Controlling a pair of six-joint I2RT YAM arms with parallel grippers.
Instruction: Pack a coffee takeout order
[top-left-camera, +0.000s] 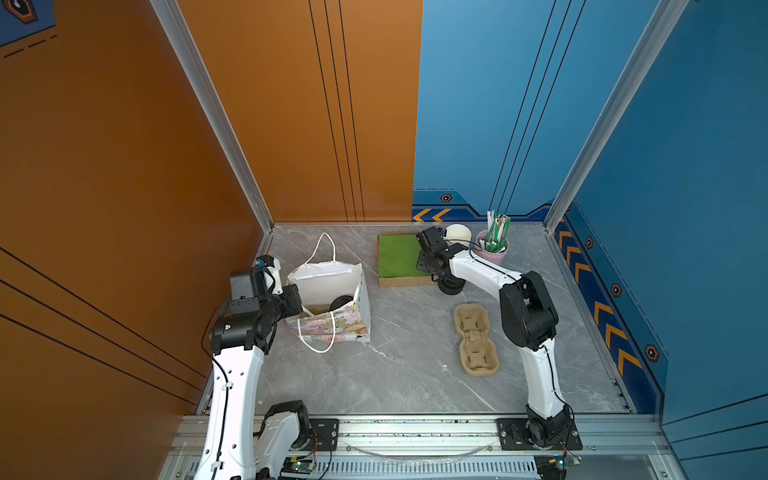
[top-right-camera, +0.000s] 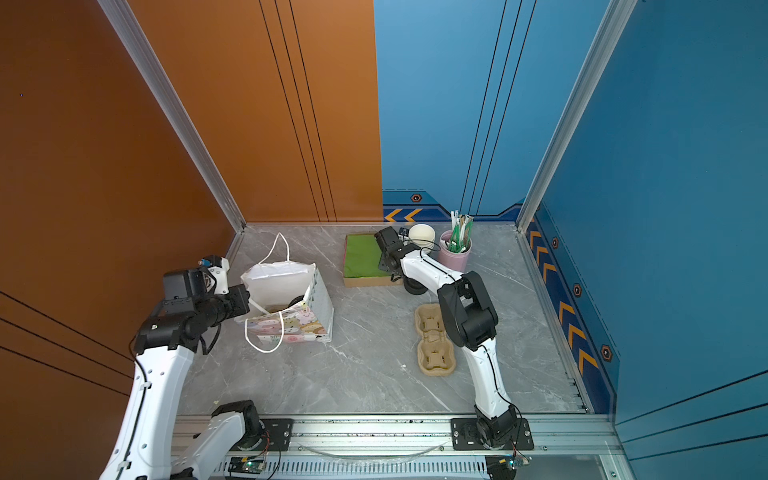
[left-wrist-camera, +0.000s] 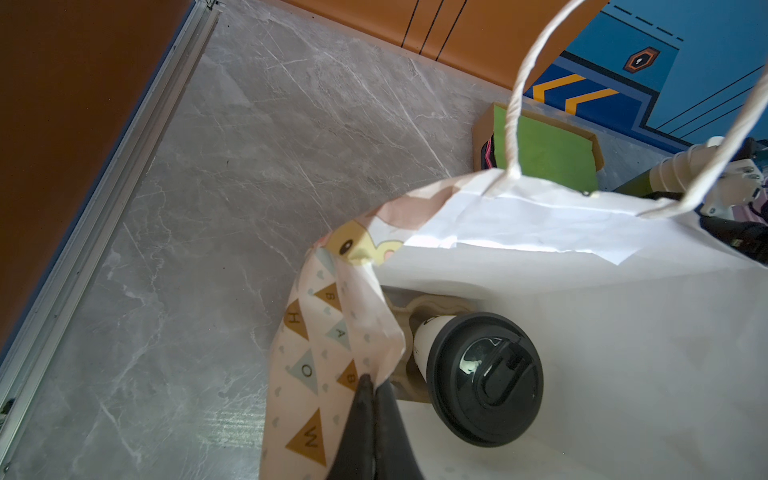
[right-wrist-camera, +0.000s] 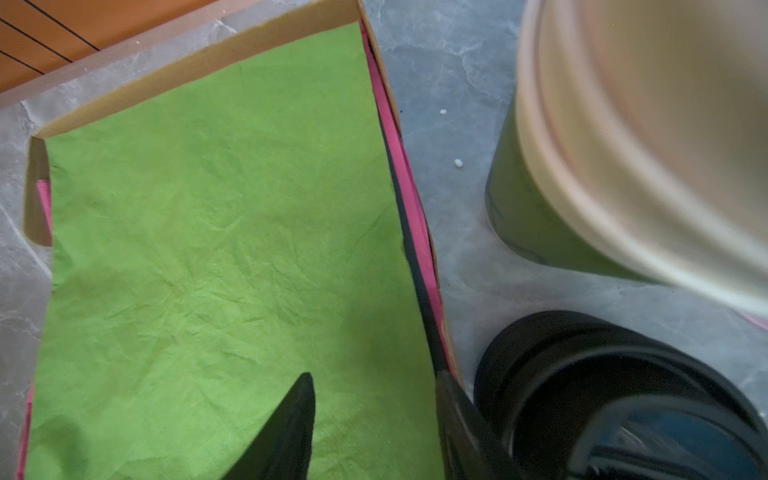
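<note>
A floral paper bag (top-left-camera: 352, 321) stands open on the left of the table, with a black-lidded cup (left-wrist-camera: 485, 379) in a cardboard holder (left-wrist-camera: 410, 382) inside. My left gripper is shut at the bag's left edge, the thin paper pinched at its fingertips. In the right wrist view, my right gripper hangs over the green napkins (right-wrist-camera: 224, 216), near their right edge. Its fingers are apart with nothing held between them. The napkins lie in a shallow cardboard box (top-left-camera: 404, 281). An empty two-cup holder (top-left-camera: 477, 354) lies front right.
Right of the napkin box stand stacked cups (right-wrist-camera: 552, 208) and black lids (right-wrist-camera: 552, 344), close to my right gripper. A pink pot (top-left-camera: 489, 254) of straws and stirrers is behind the right arm. Bare tabletop (top-left-camera: 404, 344) lies between bag and holder.
</note>
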